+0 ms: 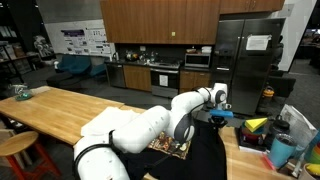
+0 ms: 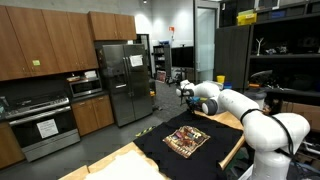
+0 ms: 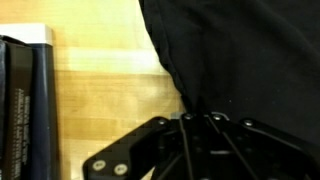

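A black cloth (image 1: 207, 155) is spread over the wooden table, and a patterned, reddish flat piece (image 2: 186, 141) lies on it. My gripper (image 1: 220, 122) is down at the cloth's far right edge. In the wrist view the dark fingers (image 3: 200, 130) are closed on the black cloth (image 3: 240, 60), whose edge gathers into a fold running to the fingertips. The exact pinch between the pads is hidden in the dark.
Beside the cloth is bare wood (image 3: 110, 85). A dark box-like object with a white edge (image 3: 40, 100) stands at the left in the wrist view. Cans (image 1: 282, 150) and other items crowd the table's right side. A red stool (image 1: 17, 146) stands at the left.
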